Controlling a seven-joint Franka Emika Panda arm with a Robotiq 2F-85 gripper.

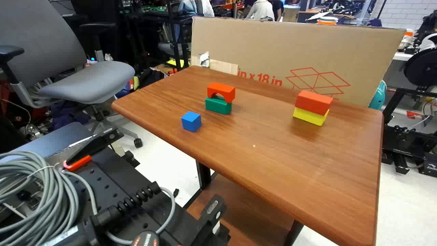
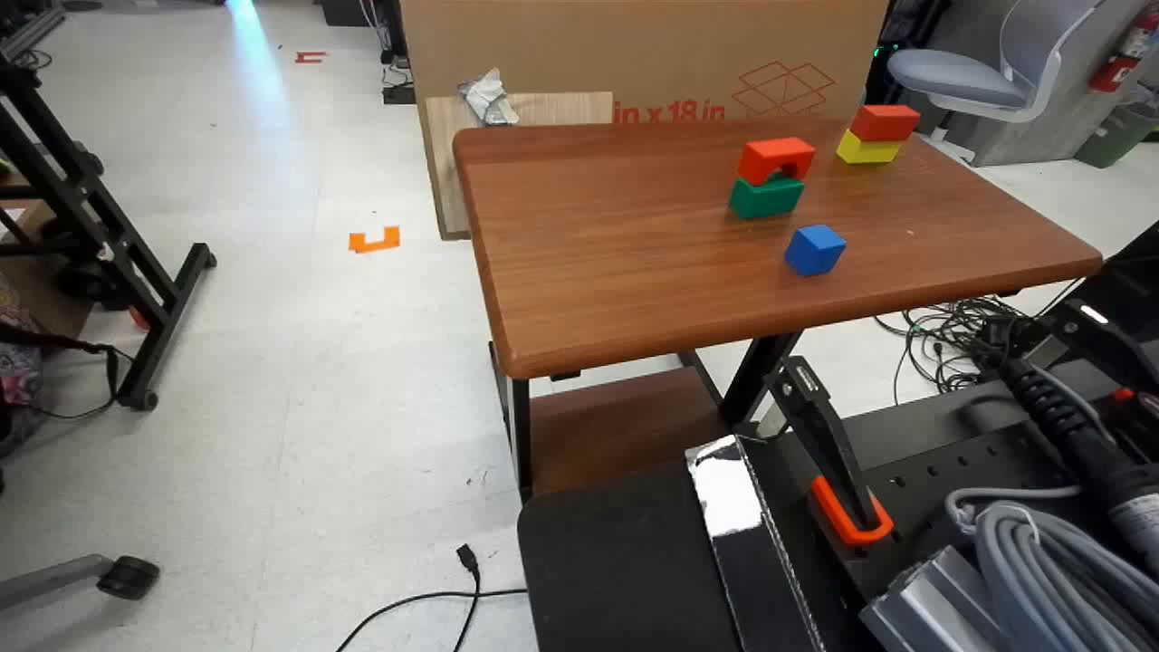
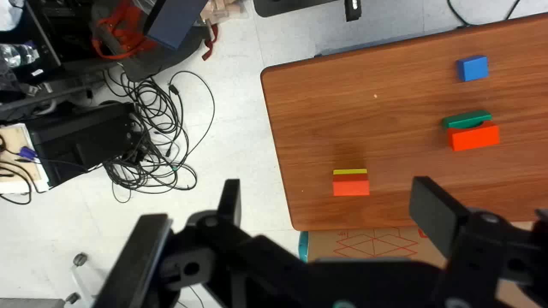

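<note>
On the brown table (image 1: 262, 143) stand two small stacks and a lone blue cube (image 1: 191, 121). One stack is an orange-red arch block (image 1: 221, 91) on a green block (image 1: 218, 106). The other, to the right in exterior view 1, has a red-orange block (image 1: 313, 102) lying on a yellow block (image 1: 310, 116). In the wrist view my gripper is wide open high over the table, its fingers (image 3: 438, 215) apart and empty. Seen from there, the red-orange block (image 3: 351, 185) lies between and well below the fingertips. Neither exterior view shows the gripper.
An upright cardboard sheet (image 1: 295, 53) lines the table's far edge. A black bench with coiled grey cable (image 1: 41, 192) and clamps (image 2: 837, 456) faces the near edge. Much of the tabletop around the blocks is bare.
</note>
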